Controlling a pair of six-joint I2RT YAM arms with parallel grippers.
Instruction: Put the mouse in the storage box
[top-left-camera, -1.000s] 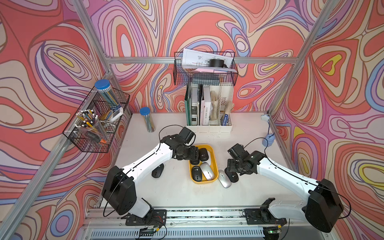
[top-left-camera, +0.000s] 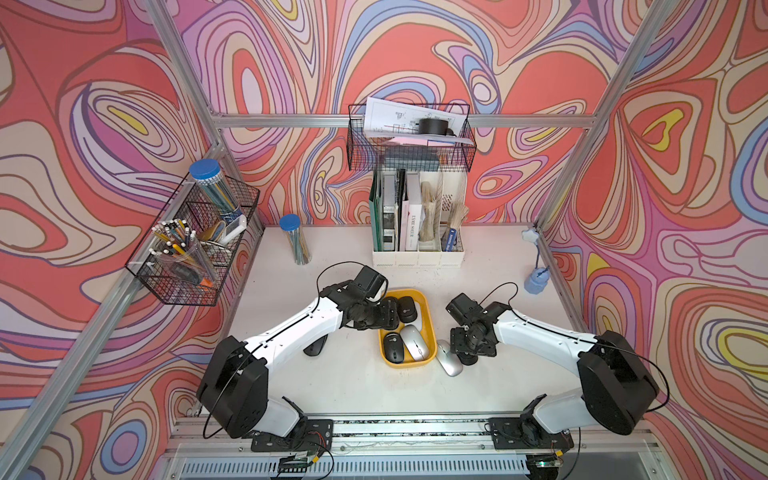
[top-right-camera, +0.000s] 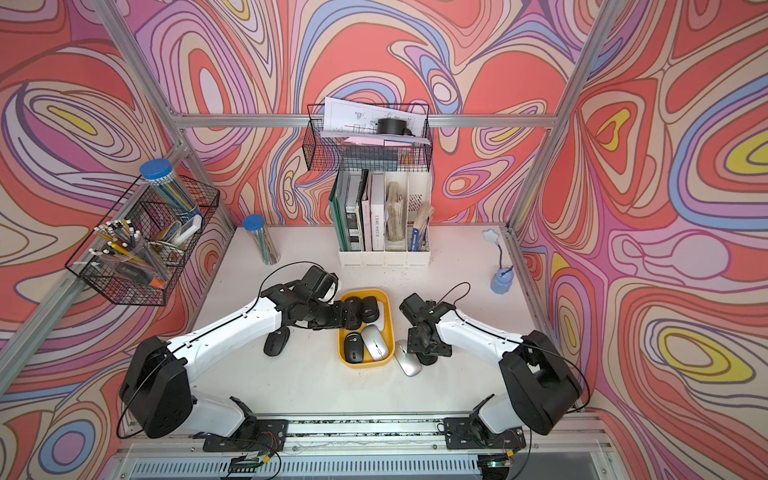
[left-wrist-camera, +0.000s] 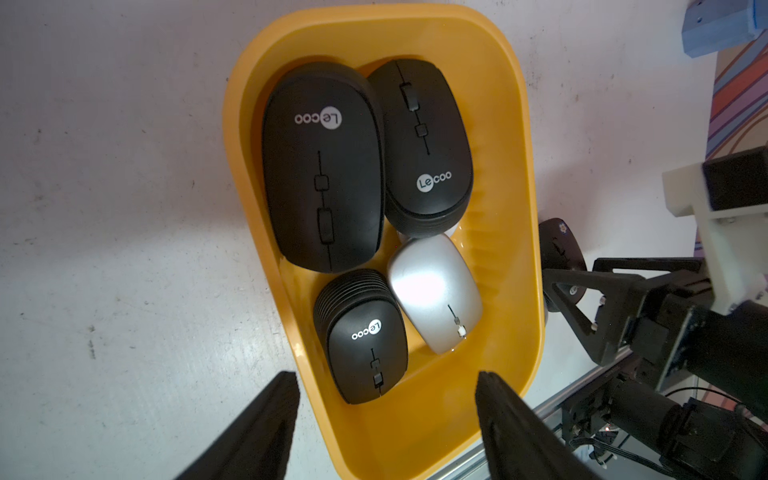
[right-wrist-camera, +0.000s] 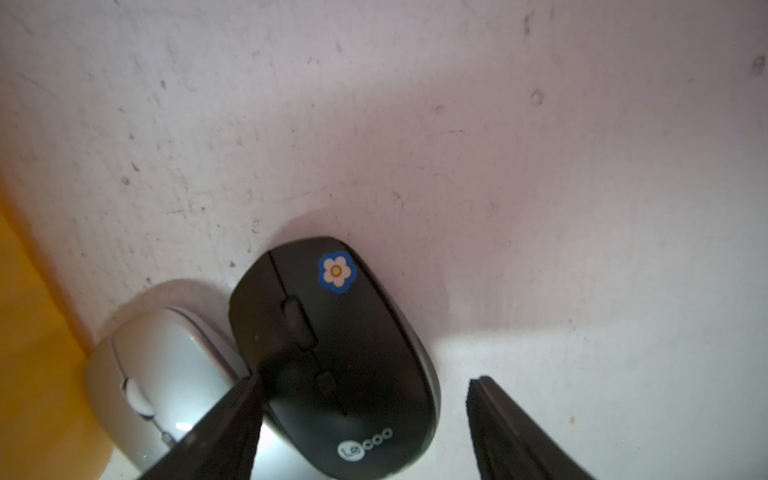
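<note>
The yellow storage box (left-wrist-camera: 532, 240) holds several mice: black ones (left-wrist-camera: 324, 168) and a silver one (left-wrist-camera: 436, 292). My left gripper is over the box, its fingers apart with nothing gripped. Right of the box, a black mouse with a flower sticker (right-wrist-camera: 336, 360) rests on the table, touching a silver mouse (right-wrist-camera: 160, 368). My right gripper is low over the black mouse, one finger on each side. The left finger overlaps its edge beside the silver mouse; a gap shows at the right finger. Whether they grip it is unclear.
Another black mouse (top-right-camera: 277, 341) lies left of the box, near the left arm. A white file rack (top-left-camera: 417, 257) stands at the back, a blue-lidded jar (top-left-camera: 295, 240) at back left. The table's front strip is clear.
My right gripper has moved left and down over the black mouse, covering more of it. The left gripper has come down slightly over the box's left side. The mice look unmoved.
</note>
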